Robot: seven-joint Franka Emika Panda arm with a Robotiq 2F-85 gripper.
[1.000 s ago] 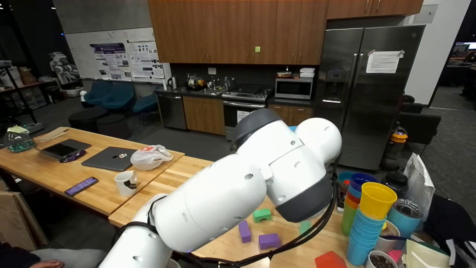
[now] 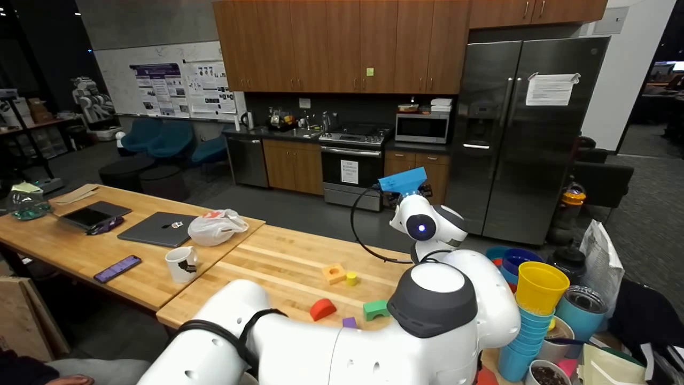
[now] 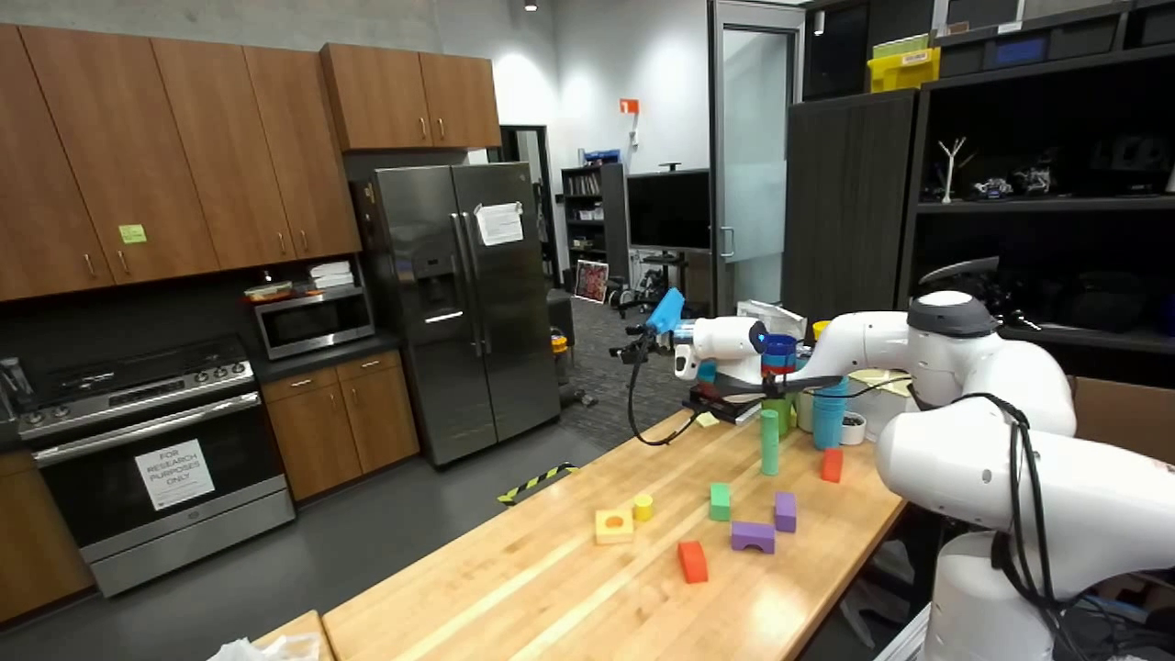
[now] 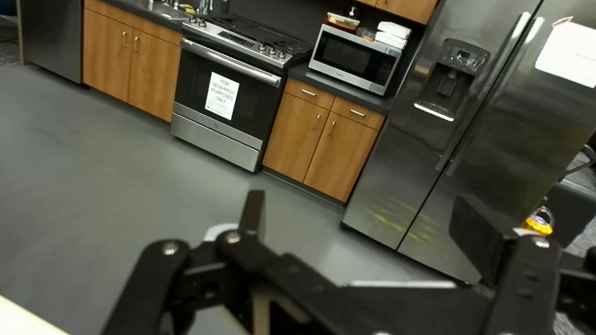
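My gripper (image 3: pixel 628 343) is held out past the far edge of the table, level with the bench top or above it. In the wrist view its black fingers (image 4: pixel 255 215) stand wide apart, open, with floor, kitchen cabinets and the refrigerator showing between them. Wooden blocks lie on the table, apart from the gripper: an orange-yellow block with a hole (image 3: pixel 613 527), a small yellow cylinder (image 3: pixel 643 507), a red block (image 3: pixel 693 562), a green block (image 3: pixel 721 502), a purple arch (image 3: pixel 754 536) and another purple block (image 3: pixel 785 511). A green cylinder (image 3: pixel 768 442) stands upright behind them.
Stacked cups (image 2: pixel 526 327) and containers crowd the table's right end, beside the arm. An orange-red block (image 3: pixel 832 464) lies near them. On the adjoining table are a mug (image 2: pixel 182 263), a laptop (image 2: pixel 158 228) and a plastic bag (image 2: pixel 216 227). The table's near-left stretch is bare.
The arm has swung lower and rearranged its joints, its wrist now showing beyond the table. The orange-yellow, yellow and red blocks are uncovered in exterior view 1, while the purple block beside the purple arch is now hidden there.
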